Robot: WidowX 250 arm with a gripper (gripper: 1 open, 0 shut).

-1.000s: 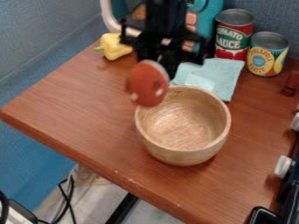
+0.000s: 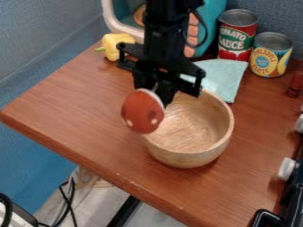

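My black gripper [image 2: 161, 82] hangs over the left rim of a wooden bowl [image 2: 193, 140], shut on a reddish-orange oval object with pale spots [image 2: 142, 111]. The object is at the bowl's upper left edge, partly over its inside; whether it touches the rim I cannot tell. The bowl stands upright on the brown table [image 2: 71, 115] and looks empty where visible.
At the back stand a tomato sauce can [image 2: 236, 37], a second can [image 2: 270, 55], a teal container [image 2: 211, 13], a light cloth [image 2: 224, 78] and a yellow object [image 2: 112, 43]. A small red bottle [image 2: 296, 84] is at the right. The table's left is clear.
The gripper and the held object came down toward the bowl since about a second ago. The bowl stayed in place.
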